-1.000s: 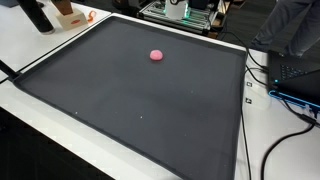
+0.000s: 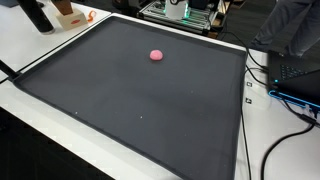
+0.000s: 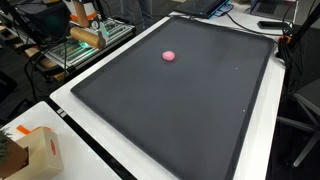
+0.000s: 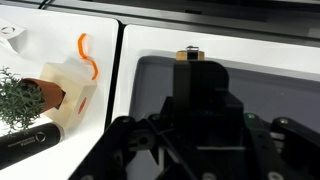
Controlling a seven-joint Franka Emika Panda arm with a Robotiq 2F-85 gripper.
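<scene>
A small round pink object (image 2: pixel 156 55) lies on the dark grey tray (image 2: pixel 130 100) toward its back edge, and the same pink object (image 3: pixel 168 56) shows in exterior view 2. My gripper is in the wrist view, its dark body covering much of the lower middle. It is shut, with a tan piece (image 4: pixel 181 55) showing at its tips, close to the tray's white border. Most of this piece is hidden. The pink object does not show in the wrist view.
Left in the wrist view are a potted plant (image 4: pixel 20 100), a tan box (image 4: pixel 65 90), an orange loop (image 4: pixel 88 55) and a black cylinder (image 4: pixel 28 145). A laptop (image 2: pixel 295 80) with cables stands right of the tray. Most of the tray is bare.
</scene>
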